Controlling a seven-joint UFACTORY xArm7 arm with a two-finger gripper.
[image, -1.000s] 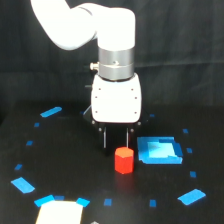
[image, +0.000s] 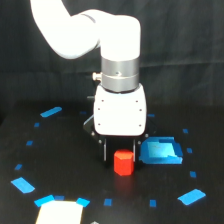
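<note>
A red block (image: 123, 163) sits on the dark table, below the white gripper. My gripper (image: 121, 156) points down over it with its two dark fingers spread apart. The block shows in the space between them, and the gap at the left finger is clear. Whether either finger touches the block cannot be made out at this size.
A blue open tray (image: 160, 158) lies just right of the gripper. A pale tan object (image: 60, 212) stands at the front left edge. Blue tape strips (image: 192, 197) and small blue marks dot the black table, which has free room to the left.
The gripper has come down toward the table, and its fingers are now level with the red block. The block and the tray look to be where they were.
</note>
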